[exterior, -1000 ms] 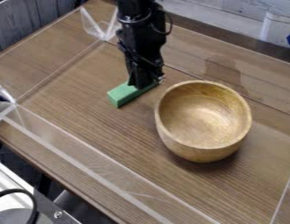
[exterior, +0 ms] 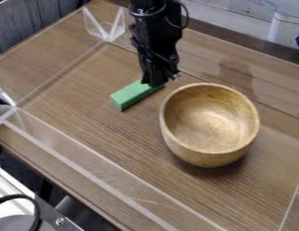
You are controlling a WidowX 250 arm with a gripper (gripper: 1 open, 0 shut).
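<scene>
A black gripper (exterior: 156, 72) hangs from the top of the view, its tip over the far end of a green block (exterior: 134, 96) lying on the wooden table (exterior: 79, 126). Its fingers look shut; whether they touch the block I cannot tell. A round wooden bowl (exterior: 210, 126) stands to the right of the block.
Clear plastic edging runs along the table's left and lower sides, with a small clear piece (exterior: 106, 27) at the back. Free table surface lies left of the block and at the lower right. Dark and white objects sit beyond the lower left edge.
The gripper has shifted slightly over the block's far end. The block and bowl look unmoved.
</scene>
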